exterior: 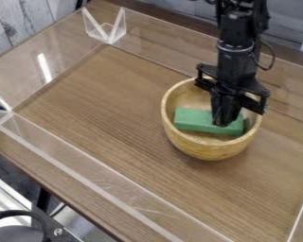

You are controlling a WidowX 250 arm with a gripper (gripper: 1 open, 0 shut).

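A light wooden bowl (192, 147) stands on the right half of the table, holding a green rectangular block (197, 119). My black gripper (225, 118) reaches down from the top into the bowl, its tip at the block's right part. The gripper looks shut; whether anything is between its fingertips is hard to tell.
The wooden table (91, 123) is mostly bare, with free room left of and below the bowl. A small clear object (105, 25) is at the top left. A dark round part sits at the bottom left edge.
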